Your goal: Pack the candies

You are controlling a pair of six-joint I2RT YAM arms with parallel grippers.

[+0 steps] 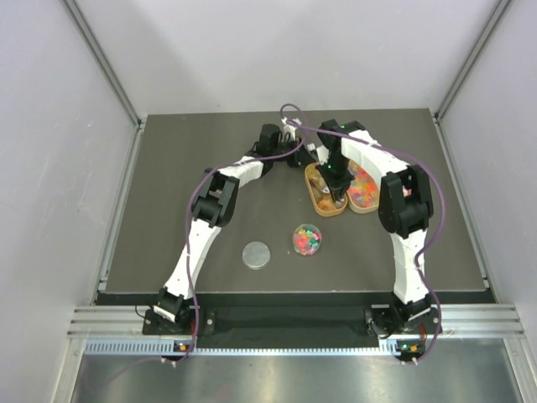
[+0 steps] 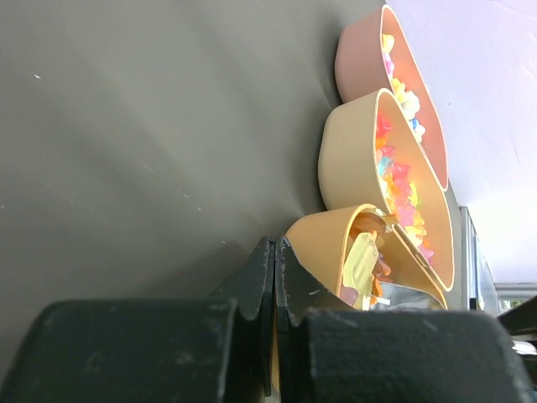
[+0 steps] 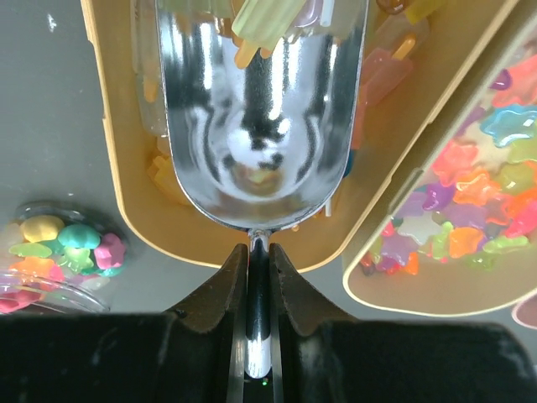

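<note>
My right gripper is shut on the handle of a shiny metal scoop (image 3: 252, 180). In the right wrist view the scoop's bowl lies inside the tan bin (image 3: 117, 180), with a few popsicle-shaped candies (image 3: 267, 21) at its far end. More such candies lie around it in the bin. At the bin's far left end, my left gripper is shut, its tips close against the outer wall; whether they touch it I cannot tell. A round clear jar (image 1: 307, 240) of colourful candies stands in front of the bins. Beside it lies a round lid (image 1: 256, 255).
A second tan bin (image 1: 362, 208) of colourful candies stands right beside the first. Beyond it is a pink bin (image 2: 357, 63), also with candies. The table's left half (image 1: 159, 210) and the area in front of the jar are clear.
</note>
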